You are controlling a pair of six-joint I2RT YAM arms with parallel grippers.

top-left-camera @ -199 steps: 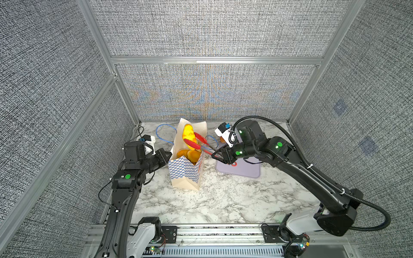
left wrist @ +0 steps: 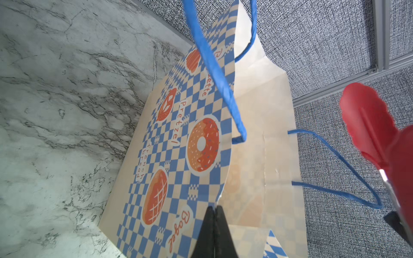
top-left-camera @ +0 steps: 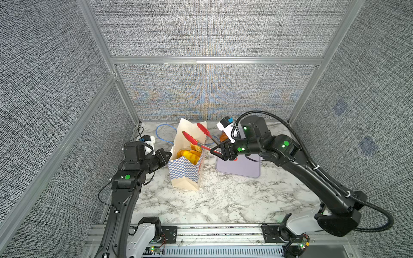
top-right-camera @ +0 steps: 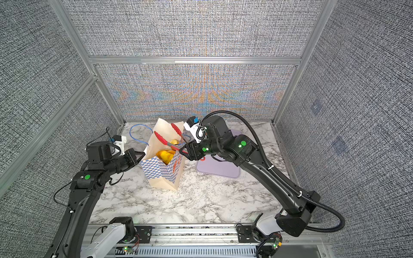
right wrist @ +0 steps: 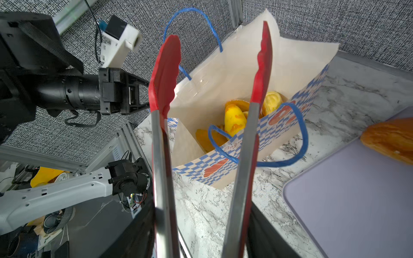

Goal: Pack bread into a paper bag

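The paper bag (top-left-camera: 185, 175), blue-checked with blue handles, stands upright, its mouth wide. My left gripper is shut on its left rim. Within the bag lie several breads, including a long yellow bread (right wrist: 234, 119) and a pale round bread (right wrist: 271, 102); their lower parts are hidden. My right gripper (top-left-camera: 222, 152) clasps the red-tipped tongs (right wrist: 163, 86) by their arms. The tongs' red ends hang above the bag's mouth, spread apart with nothing between them. A brown bread (right wrist: 389, 139) lies on the lilac tray (right wrist: 344, 202).
The tray sits right of the bag, partly under my right arm. One blue bag handle (right wrist: 301, 137) sticks out towards the tongs. Marble table (top-left-camera: 232, 197) in front of the bag and tray is clear.
The long yellow bread, upright by the tongs a second ago, has tipped down and lies in the bag. The tongs have spread and risen slightly. My left arm is still.
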